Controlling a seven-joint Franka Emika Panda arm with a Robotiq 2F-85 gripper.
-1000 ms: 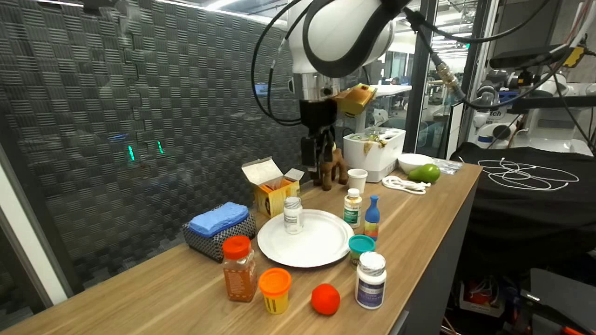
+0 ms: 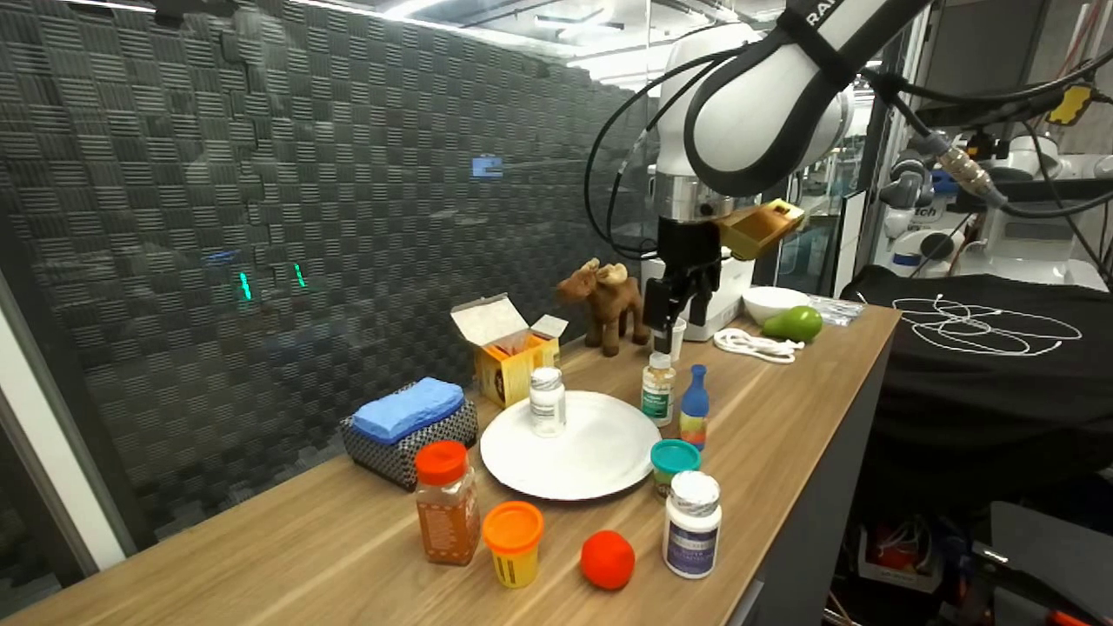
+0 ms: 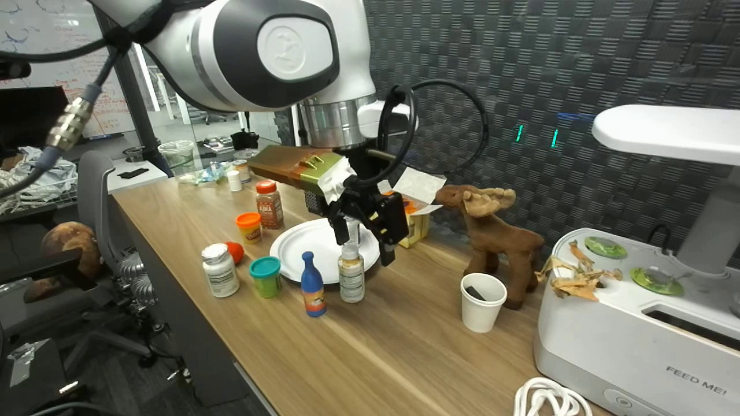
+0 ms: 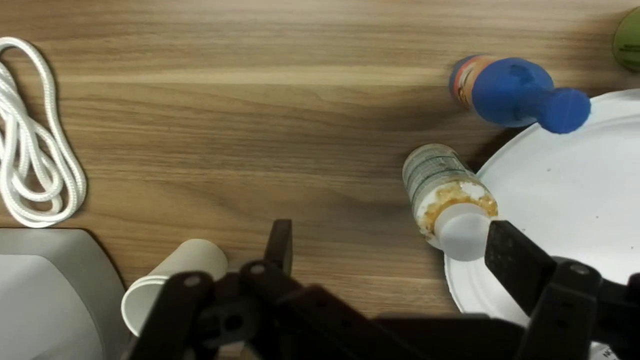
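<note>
My gripper is open, its two fingers wide apart with bare table between them in the wrist view. A clear supplement bottle with a white cap (image 2: 658, 391) stands upright at the plate's edge. In the wrist view that bottle (image 4: 447, 192) lies beside my right finger (image 4: 519, 267), its cap close to the fingertip; whether they touch cannot be told. On the white plate (image 2: 584, 459) stands a small white bottle (image 2: 547, 402). A blue bottle (image 3: 312, 285) is upright beside the capped bottle. The white paper cup (image 3: 481, 305) has something dark inside.
Near the plate are a teal-lidded tub (image 3: 265, 276), a white pill bottle (image 2: 693, 525), a red ball (image 2: 607, 559), an orange-lidded tub (image 2: 513, 542) and a red-lidded jar (image 2: 448, 502). A toy moose (image 3: 496, 239), a yellow box (image 2: 511, 360) and a white planter (image 3: 638, 333) line the back.
My arm has moved to the right in exterior view 1, from beside the yellow box to above the capped bottle, now covering part of the paper cup. The table objects have stayed put.
</note>
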